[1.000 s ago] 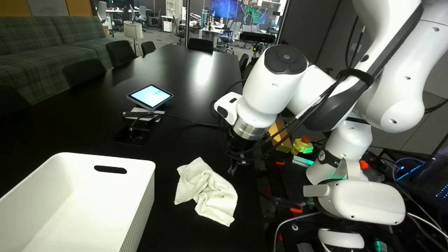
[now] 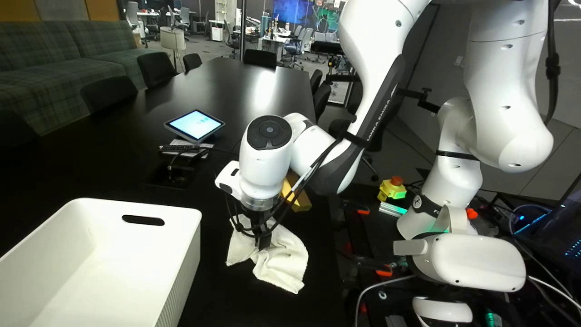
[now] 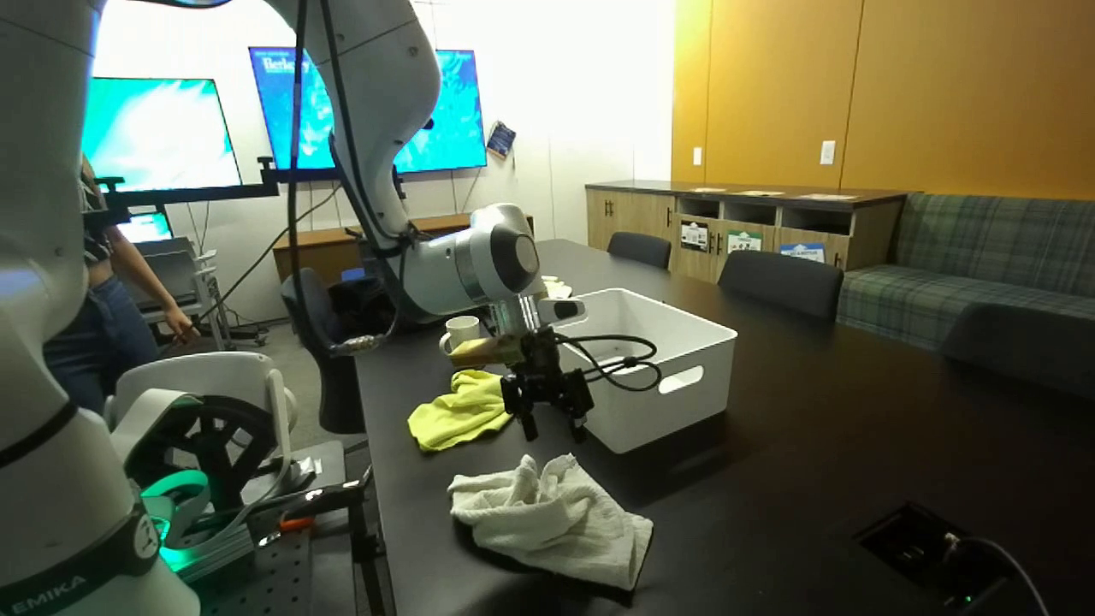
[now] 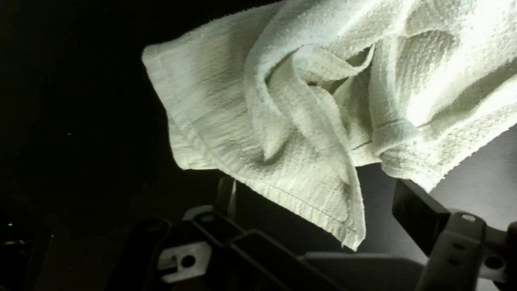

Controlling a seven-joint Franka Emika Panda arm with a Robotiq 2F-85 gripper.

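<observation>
A crumpled white towel (image 2: 280, 253) lies on the dark table (image 3: 801, 493), folds raised in its middle. My gripper (image 3: 554, 426) points down over the table with its fingers spread and nothing held between them. In exterior view 1 it overlaps the towel; exterior view 2 has the fingertips above the tabletop, clear of the cloth. The wrist view places one towel corner (image 4: 351, 233) across the gap between the fingers, with the bulk of the towel beyond. Beside the towel stands a white bin (image 2: 188, 261), whose visible inside is empty.
A yellow-green cloth (image 3: 462, 411) and a white mug (image 3: 464, 330) are on the table near the bin. A tablet (image 2: 194, 125), a remote (image 2: 178, 147) and a cable outlet (image 2: 169, 175) lie farther along.
In exterior view 1 the arm has swung left, bringing my gripper from the towel's right side to in front of it. The towel and bin have not moved.
</observation>
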